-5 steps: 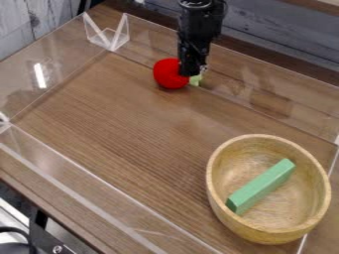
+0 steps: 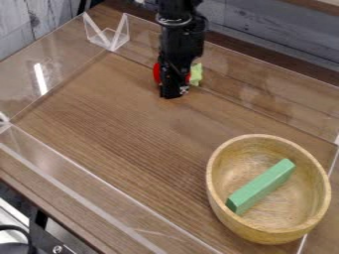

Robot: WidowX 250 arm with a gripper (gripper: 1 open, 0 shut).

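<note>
My black gripper (image 2: 172, 85) reaches down from the top of the camera view over a red round object (image 2: 159, 72), which it mostly hides. A small pale green object (image 2: 196, 73) shows just behind the gripper's right side. The fingertips are low near the wooden table (image 2: 133, 149); whether anything is between them is hard to see.
A yellow bowl (image 2: 269, 223) holding a green block (image 2: 260, 185) sits at the lower right. Clear plastic holders stand at the upper left and left edge. The middle and left of the table are otherwise clear.
My gripper has moved down and toward the near left, now covering much of the red object, which was more visible before.
</note>
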